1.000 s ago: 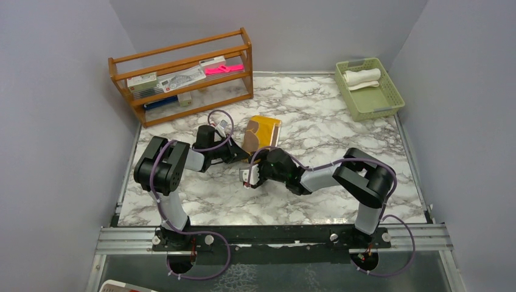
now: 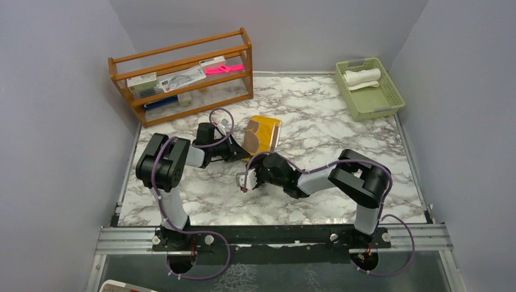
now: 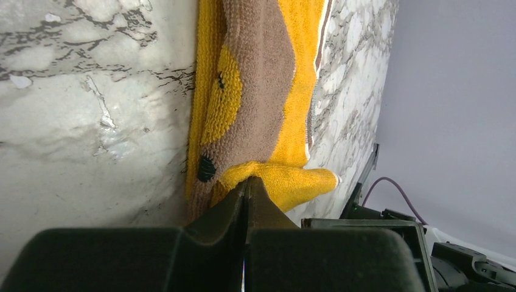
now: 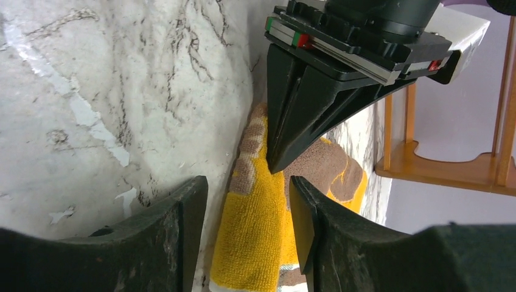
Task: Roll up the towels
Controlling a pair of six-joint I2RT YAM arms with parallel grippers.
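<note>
A yellow towel with brown patches (image 2: 260, 135) lies folded on the marble table, its near end turned over into a small yellow fold (image 3: 304, 185). My left gripper is shut, with its tips against the towel at that fold; whether cloth is pinched between them is hidden. In the right wrist view the left gripper's dark fingers (image 4: 304, 115) press down on the folded strip. My right gripper stands part open, its fingers on either side of the yellow strip (image 4: 249, 240) and not closed on it. The arms hide the towel's near end from above.
A wooden rack (image 2: 182, 82) with boxes and a pink item stands at the back left. At the back right, a green basket (image 2: 359, 109) holds white rolled or folded cloth (image 2: 363, 78). Bare marble (image 2: 328, 128) lies right of the towel.
My right gripper has shifted slightly left and toward the front edge since about a second ago. The left arm and the visible part of the towel have hardly moved.
</note>
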